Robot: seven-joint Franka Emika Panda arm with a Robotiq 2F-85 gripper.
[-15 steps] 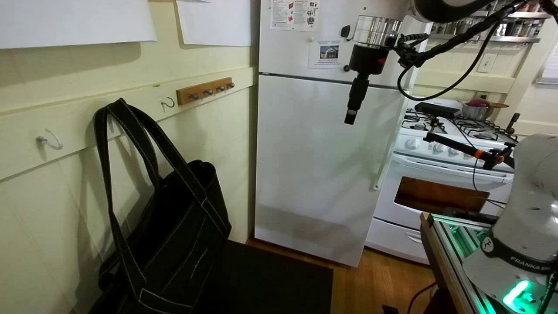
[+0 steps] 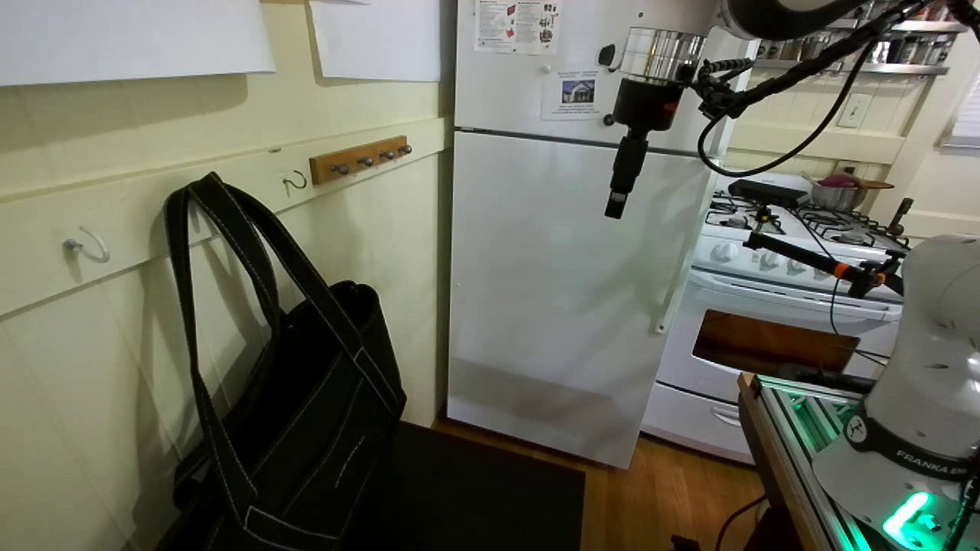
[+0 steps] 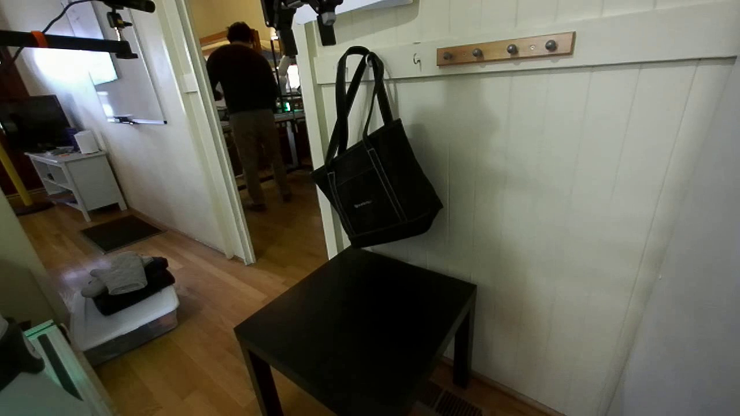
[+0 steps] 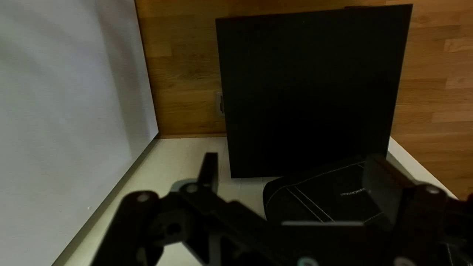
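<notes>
A black tote bag [image 2: 303, 413] with white stitching hangs by its straps against the wall. Exterior view 2 shows the whole bag [image 3: 381, 184] tilted, its straps up at the wall rail; the hook under them is hidden. My gripper [image 2: 617, 203] points downward in front of the fridge, well apart from the bag. In the wrist view the gripper is open, its two fingers wide apart and nothing held. Part of the bag [image 4: 310, 195] shows below and beyond the fingers. At the top of exterior view 2 the gripper [image 3: 307, 34] is partly cut off.
Below the bag stands a black table [image 3: 361, 312] with a bare top. A wooden peg rack [image 3: 506, 49], a small empty hook [image 2: 295, 180] and a white hook [image 2: 87, 245] are on the wall. The fridge [image 2: 551, 294] borders the space; a person [image 3: 246, 104] stands in the far room.
</notes>
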